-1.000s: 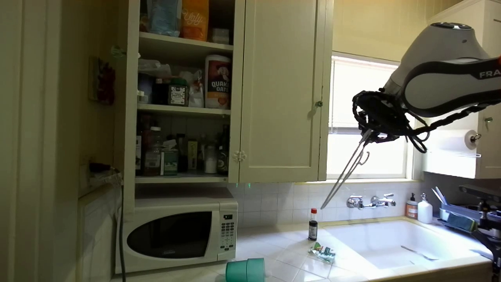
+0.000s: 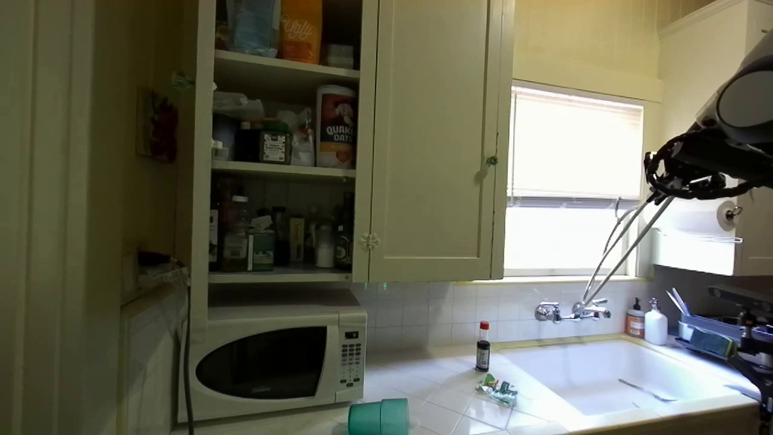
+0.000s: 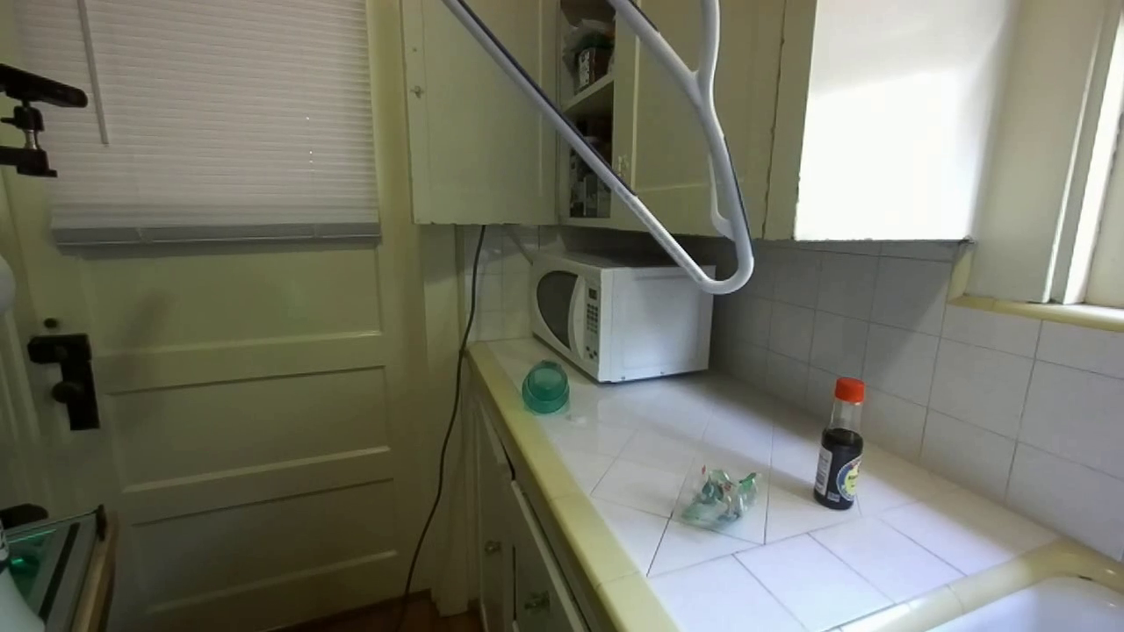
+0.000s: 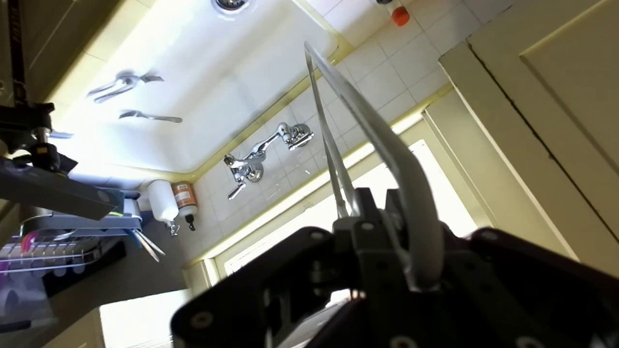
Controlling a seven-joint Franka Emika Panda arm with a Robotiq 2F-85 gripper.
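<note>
My gripper (image 2: 657, 194) is shut on a pale plastic clothes hanger (image 2: 631, 247), up in the air before the window. In exterior view 1 the hanger slants down and left, its lower end overlapping the faucet. Exterior view 2 has the hanger (image 3: 745, 253) large across the top, in front of the cupboards; the gripper is outside that view. From the wrist, the hanger (image 4: 371, 124) runs from between the black fingers of the gripper out over the sink's edge. Part of the near end hides the fingers.
A red-capped sauce bottle (image 3: 839, 463) and a crumpled clear-and-green wrapper (image 3: 723, 497) lie on the counter (image 3: 727, 585). A green cup (image 2: 380, 417) is near the microwave (image 2: 272, 362). Utensils, including a fork (image 4: 150, 116), lie in the sink (image 4: 203, 110). The left cupboard is open.
In exterior view 1 the arm has moved right, carrying the hanger. Its lower end was just above the bottle and now appears by the faucet. The counter objects look unmoved.
</note>
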